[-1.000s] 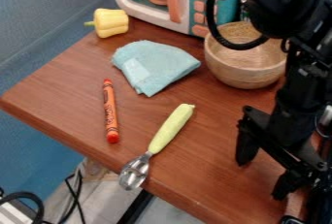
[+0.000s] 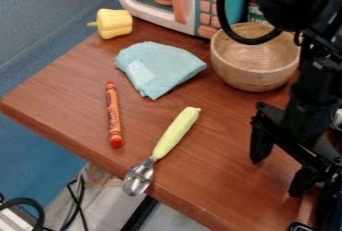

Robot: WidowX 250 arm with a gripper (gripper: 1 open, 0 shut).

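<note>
My black gripper (image 2: 275,163) hangs at the right side, low over the table, its fingers pointing down; whether it is open or shut is hard to make out. To its left lie an orange crayon (image 2: 114,113), an ice-cream scoop (image 2: 170,141) with a pale yellow handle, and a folded light-blue cloth (image 2: 159,69). A wooden bowl (image 2: 247,65) stands behind the gripper.
A toy microwave (image 2: 175,1) stands at the back, with a yellow object (image 2: 114,23) beside it on the left. The wooden table (image 2: 87,101) ends at the front-left edge, with cables below. Its middle has some free room.
My gripper has shifted slightly to the right and up. The objects on the table are unchanged.
</note>
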